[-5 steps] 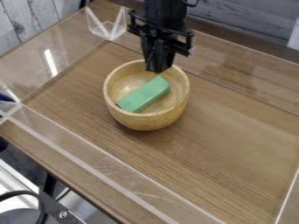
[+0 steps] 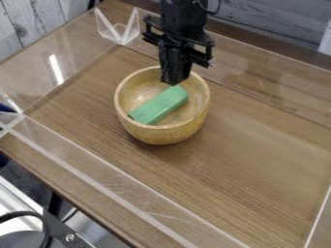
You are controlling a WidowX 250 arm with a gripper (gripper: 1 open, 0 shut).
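Observation:
A round pale wooden bowl stands in the middle of the table, with a green block lying diagonally inside it. My black gripper hangs just above the bowl's back part, above and behind the block, apart from it. It looks shut, with nothing seen between its fingers.
The wooden tabletop is clear to the right and in front. Clear plastic strips lie along the left side, and black cables show at the lower left beyond the table's edge.
My gripper has lowered slightly. The bowl and green block look unmoved.

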